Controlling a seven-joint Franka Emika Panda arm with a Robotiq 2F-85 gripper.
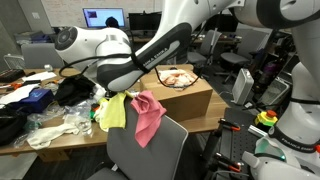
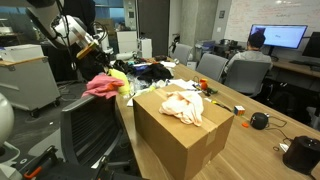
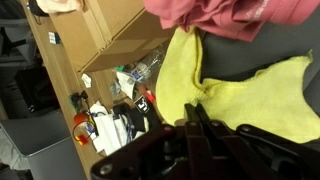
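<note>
A yellow cloth and a pinkish-red cloth hang side by side over the back of a dark grey chair. In the wrist view, the yellow cloth spreads beneath my gripper, with the pink cloth at the top edge. My fingers are shut and lie over the yellow fabric. Whether a fold of it is pinched between them is unclear. Exterior view 2 has the pink cloth nearer the camera, partly covering the yellow one.
A cardboard box with a pale peach cloth on top stands beside the chair. Dark and white clothes and small items clutter the long wooden table. A person sits at the monitors behind.
</note>
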